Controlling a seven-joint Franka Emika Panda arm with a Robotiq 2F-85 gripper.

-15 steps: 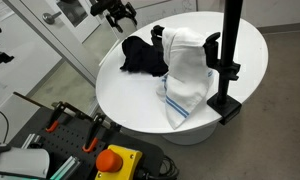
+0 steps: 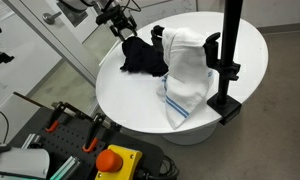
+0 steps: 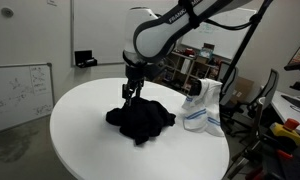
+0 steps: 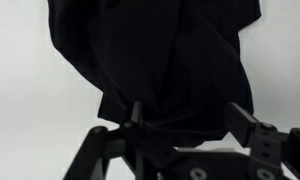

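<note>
A black cloth [image 2: 142, 57] lies crumpled on the white round table; exterior view 2 shows the same cloth [image 3: 142, 122] in a low heap. My gripper [image 2: 126, 33] is just beside the cloth's far edge in exterior view 1. Seen from the other side, the gripper [image 3: 134, 92] points down at the heap's upper edge. In the wrist view the fingers of my gripper stand apart, with the cloth [image 4: 165, 60] beneath and ahead of them. Whether they touch the fabric is unclear.
A white towel with blue stripes [image 2: 186, 80] drapes over a dark object beside the cloth. The black post [image 2: 228, 50] rises at the table's right side in exterior view 1. Bare tabletop [image 3: 80, 125] surrounds the cloth on the left and front.
Over the last second my gripper has come down and closer to the black cloth. The cloth and the white towel look unmoved.
</note>
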